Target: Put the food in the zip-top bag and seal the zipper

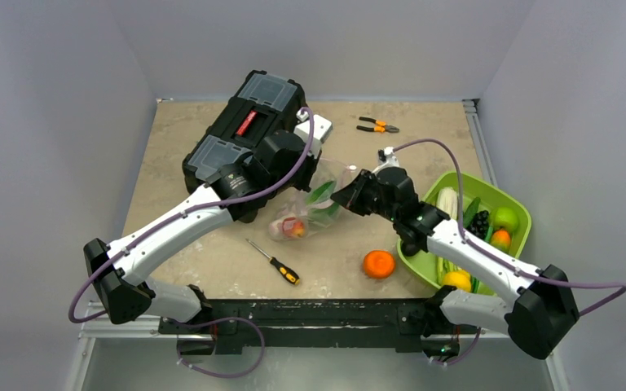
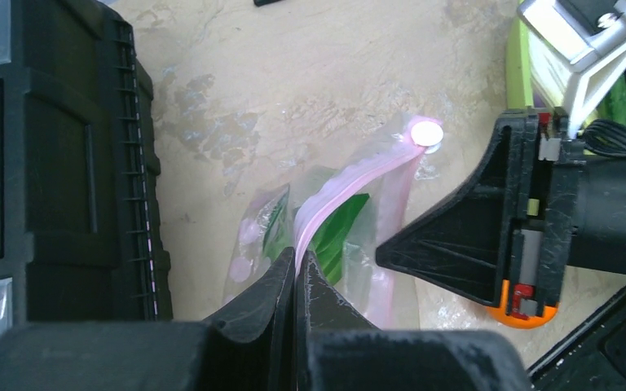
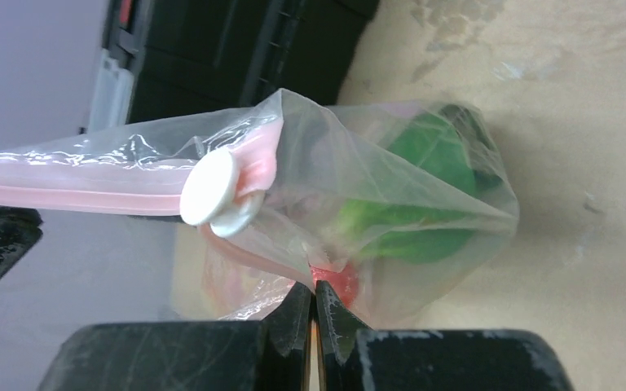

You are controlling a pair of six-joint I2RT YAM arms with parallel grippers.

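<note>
The clear zip top bag (image 1: 289,220) lies mid-table with green items and red-orange produce inside; its pink zipper with a white slider (image 2: 425,133) shows in both wrist views. My left gripper is shut on the bag's pink zipper edge. My right gripper is shut at the bag's side, on the near plastic, as far as the right wrist view shows. A green bowl (image 1: 518,236) of produce stands at the right. A loose orange (image 1: 379,264) lies to the left of it.
A black toolbox (image 1: 228,130) fills the back left. A screwdriver (image 1: 281,269) lies in front of the bag, pliers (image 1: 379,125) at the back. Table is bare at the front left and back right.
</note>
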